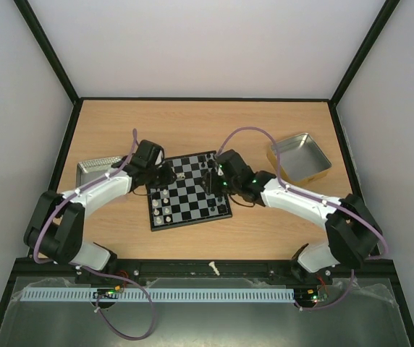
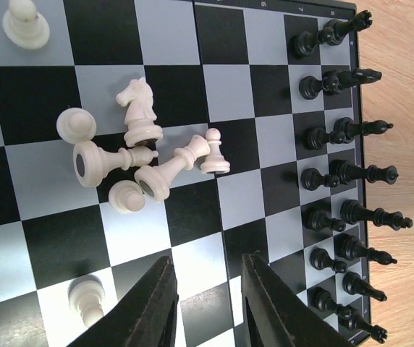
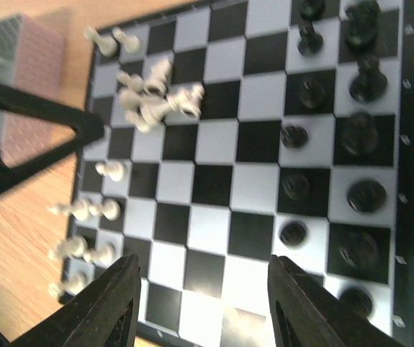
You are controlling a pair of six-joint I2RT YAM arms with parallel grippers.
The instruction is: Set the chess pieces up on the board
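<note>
The chessboard [image 1: 189,210] lies mid-table. Black pieces [image 2: 370,215] stand in rows along one side. Several white pieces lie toppled in a cluster near its middle, including a white rook-like piece [image 2: 91,163] and a white knight, beside two upright white pawns. Other white pieces [image 3: 102,253] line the opposite side. My left gripper hangs over the board, fingertips apart, nothing seen between them. My right gripper is over the black side, its fingers apart and empty. A white piece [image 1: 213,267] is at the table's front edge, away from the board.
A metal tray in a tan box [image 1: 297,155] sits at the right; another container [image 1: 90,171] with a white grid is at the left, partly under my left arm. The arms are close together over the board.
</note>
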